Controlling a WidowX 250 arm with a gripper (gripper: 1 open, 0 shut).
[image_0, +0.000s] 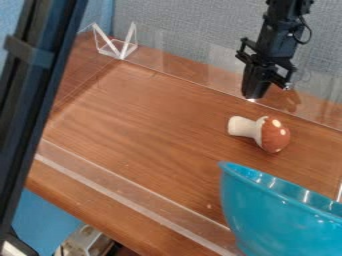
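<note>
My gripper (257, 88) hangs above the wooden table at the back right, shut, with nothing seen between its fingers. Below it and slightly toward the front, a toy mushroom (267, 134) with a red white-spotted cap and pale stem lies on its side, apart from the gripper. A large turquoise bowl (274, 215) fills the front right corner, partly out of frame.
The tabletop (147, 130) is clear across the middle and left. A white wire-like frame (116, 47) stands at the back left corner. A clear barrier runs along the back, and a dark part of my arm blocks the left side of the view.
</note>
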